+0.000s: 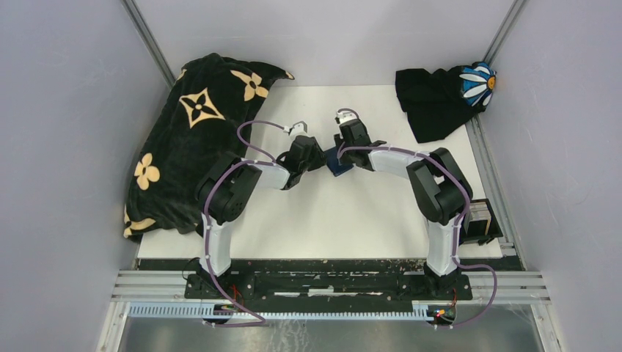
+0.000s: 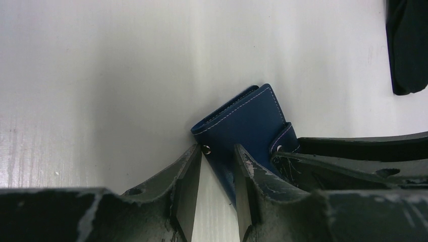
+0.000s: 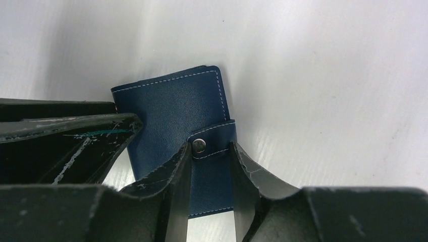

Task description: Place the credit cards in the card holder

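A dark blue card holder (image 1: 339,168) with pale stitching lies on the white table between both grippers. In the right wrist view its strap (image 3: 217,135) with a metal snap lies across the front of the card holder (image 3: 166,103). My right gripper is partly open, its fingertips on either side of the strap's end. The left gripper is partly open too, its tips by the holder's corner with a snap stud; whether they touch the card holder (image 2: 242,118), I cannot tell. No card is clearly visible at the holder.
A dark open box (image 1: 480,220) with pale flat contents, too small to identify, stands at the right edge. Black cloth (image 1: 433,106) lies back right, a dark patterned blanket (image 1: 198,139) covers the left. The front middle of the table is clear.
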